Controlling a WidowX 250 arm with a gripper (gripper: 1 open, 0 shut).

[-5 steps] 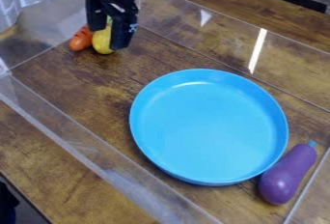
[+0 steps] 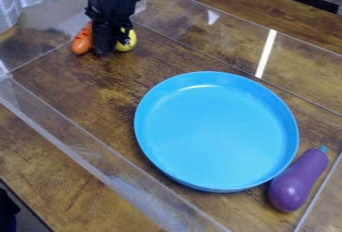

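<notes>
My black gripper (image 2: 107, 38) is low at the top left, between an orange carrot-like piece (image 2: 82, 40) on its left and a yellow object (image 2: 127, 41) on its right, partly hiding both. It looks shut, and whether anything is between its fingers is hidden. A large blue plate (image 2: 215, 131) lies at the centre right, with a purple eggplant (image 2: 298, 180) beside it at the lower right.
The wooden table (image 2: 74, 126) is clear at the left and upper right. A transparent rim runs along the left and bottom, and a corner wall stands at the top left.
My gripper has moved left and a little down, in among the orange and yellow objects. The yellow object now shows on the gripper's right. The plate and eggplant are unchanged.
</notes>
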